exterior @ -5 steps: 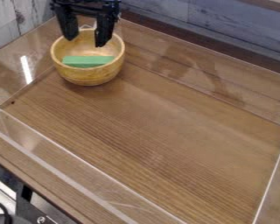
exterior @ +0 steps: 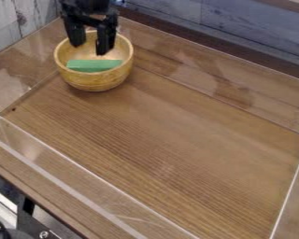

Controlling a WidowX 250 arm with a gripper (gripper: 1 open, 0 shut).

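A round yellow bowl (exterior: 93, 82) sits at the upper left of the wooden table, with a light green block (exterior: 94, 66) lying inside it. My dark gripper (exterior: 91, 42) reaches in from the top edge over the back of the bowl, its two fingers apart, above the green block with nothing visible between them.
The middle and right of the table are bare. A grey-blue wall runs along the back and right, and a pale panel stands at the upper left. Dark cables lie off the table at the bottom left.
The gripper has shifted slightly within the area over the back of the bowl. The bowl and green block look essentially unmoved.
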